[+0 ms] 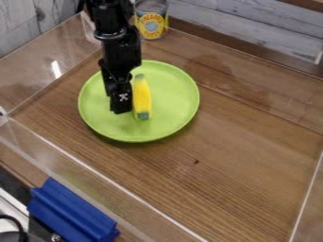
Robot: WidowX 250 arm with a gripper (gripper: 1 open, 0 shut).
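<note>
A green plate point(171, 118) sits on the wooden surface, with a yellow object point(143, 97) lying on it, grey-green at its lower end. The black gripper point(121, 95) hangs over the left half of the plate, just left of the yellow object. Its fingers point down; how far apart they stand is hard to tell, and I cannot tell whether they touch the yellow object.
A blue ridged rack point(70, 213) lies at the lower left. A jar with a yellow label point(150, 25) stands at the back. The wooden surface to the right is clear.
</note>
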